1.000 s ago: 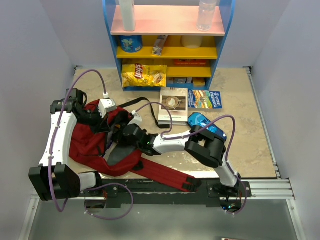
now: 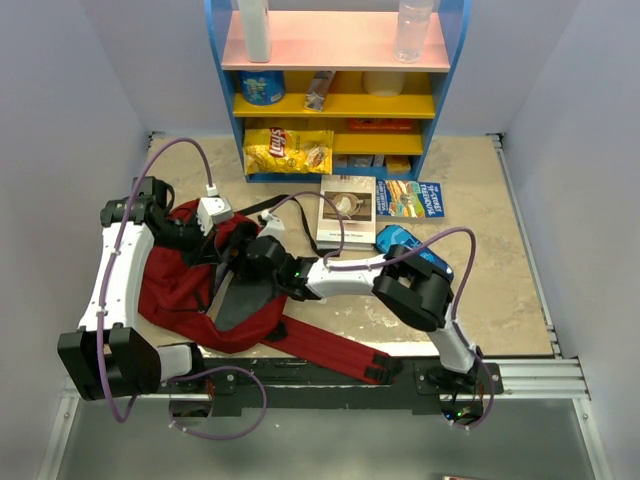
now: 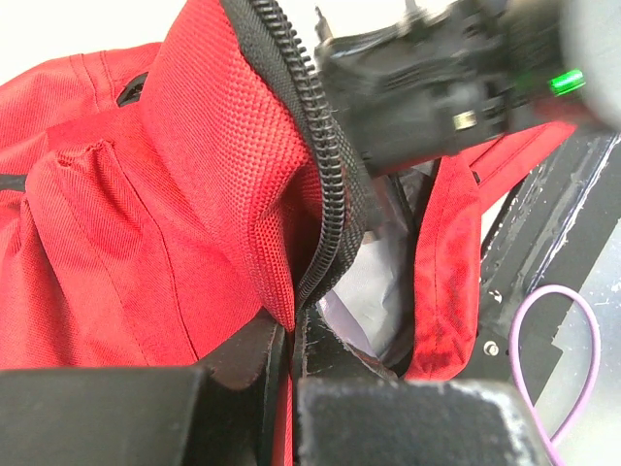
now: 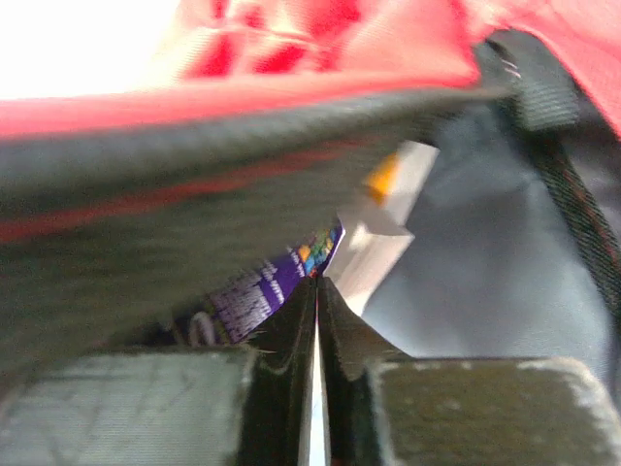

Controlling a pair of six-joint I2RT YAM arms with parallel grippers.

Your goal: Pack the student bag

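Observation:
The red bag (image 2: 170, 290) lies unzipped on the left of the table, its grey inside showing. My left gripper is shut on the red fabric at the bag's zippered edge (image 3: 325, 165). Inside the bag mouth, under that edge, is my right gripper. Its fingers look close together in the right wrist view, and whether anything is between them is unclear. A purple printed item (image 4: 257, 301) and a pale, flat-sided item (image 4: 374, 252) lie just beyond its tips, partly hidden by the bag's blurred edge.
Two books, one with a coffee cup (image 2: 347, 205) and one blue (image 2: 410, 199), lie before the shelf (image 2: 335, 112). A blue pouch (image 2: 400, 238) rests behind the right arm. Yellow chips (image 2: 288, 150) sit on the shelf. The right side of the table is free.
The left arm and bag have stayed put.

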